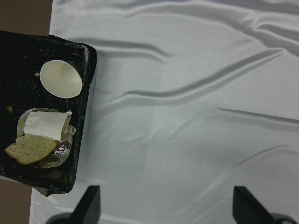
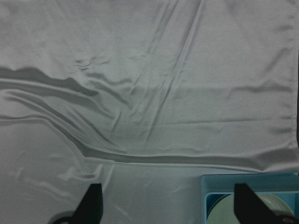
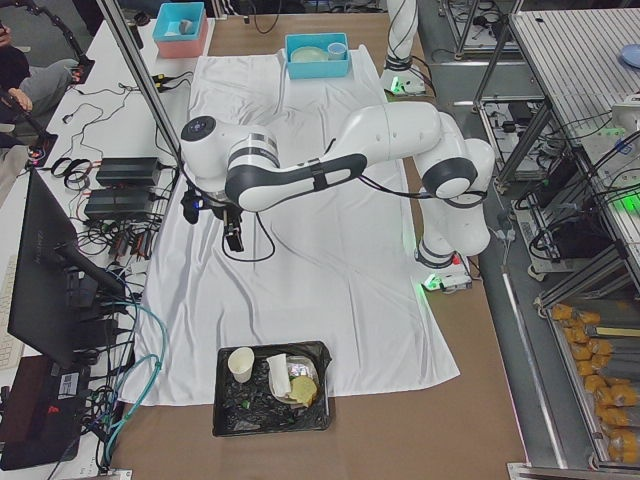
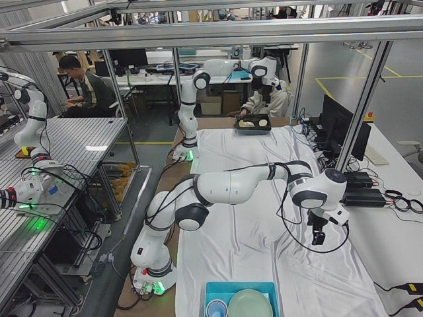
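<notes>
A black tray [image 3: 240, 410] at the near end of the cloth holds a white paper cup [image 1: 60, 79], a foil dish [image 1: 56, 156] with a bread slice [image 1: 30, 149] and a folded white paper [image 1: 44, 123]. One gripper [image 3: 220, 225] hangs over the mid-left cloth in the camera left view. In the left wrist view the left gripper stands open and empty, the tray to its left. The right gripper is also open and empty, above cloth beside a blue bin [image 2: 224, 179] with a pale green plate [image 2: 219, 214].
The white cloth [image 3: 290, 290] between tray and bin is clear. A monitor [image 3: 40, 270] and cables line the left side in the camera left view. Metal frames and benches stand around the table.
</notes>
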